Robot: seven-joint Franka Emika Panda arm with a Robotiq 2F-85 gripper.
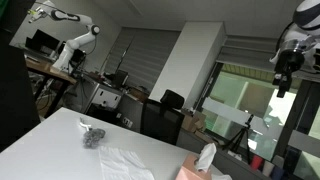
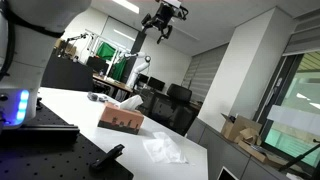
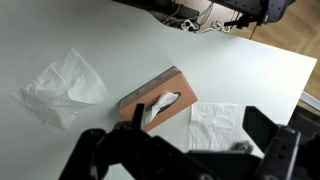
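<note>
A tissue box (image 3: 178, 84), brownish-pink, sits on the white table with a white tissue (image 3: 160, 105) sticking out of its top. One flat white sheet (image 3: 62, 90) lies to its left in the wrist view, and a second white sheet (image 3: 213, 125) to its right. High above the table, my gripper is open, its black fingers (image 3: 108, 152) spread wide with nothing held between them. In exterior view 1 the gripper (image 1: 282, 86) hangs at the upper right, well clear of the box (image 1: 190, 173).
A small grey crumpled item (image 1: 93, 138) rests on the table beyond the white sheet (image 1: 122, 163). Cables (image 3: 205, 18) run along the table's edge in the wrist view. A black office chair (image 1: 162, 120) stands behind the table. Much of the tabletop is bare.
</note>
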